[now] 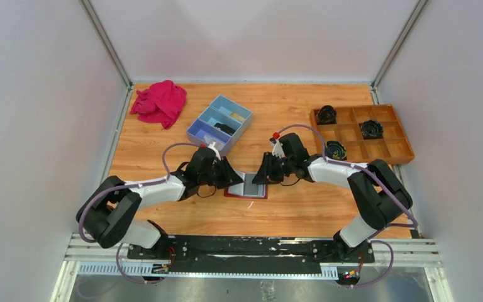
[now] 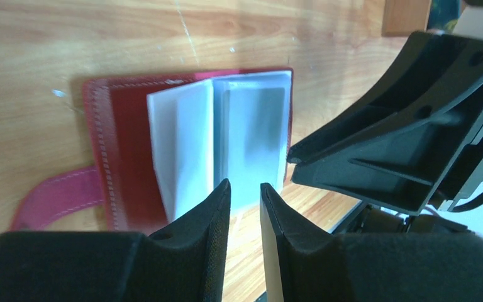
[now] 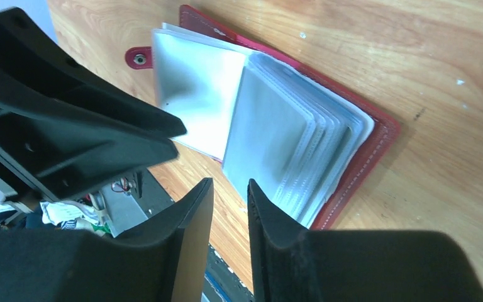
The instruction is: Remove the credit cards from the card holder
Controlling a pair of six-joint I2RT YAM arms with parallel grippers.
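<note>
The dark red card holder [image 1: 249, 195] lies open on the table between my two grippers. Pale sleeves [image 2: 255, 132] spread to both sides of its fold. In the right wrist view a thick stack of clear sleeves [image 3: 277, 132] fills one half, and a white leaf [image 3: 204, 88] lies on the other. Whether any sleeve contains a card cannot be made out. My left gripper is open over the holder's left half, nothing between its fingers. Over the right half, my right gripper is open and empty too, its tips close to the sleeves.
Behind the left gripper stands a blue-grey divided box [image 1: 238, 130] with small items inside. A wooden compartment tray [image 1: 387, 151] with coiled black cables is at the right. Pink cloth [image 1: 160, 104] lies at the back left. Bare table [image 1: 270, 217] stretches in front of the holder.
</note>
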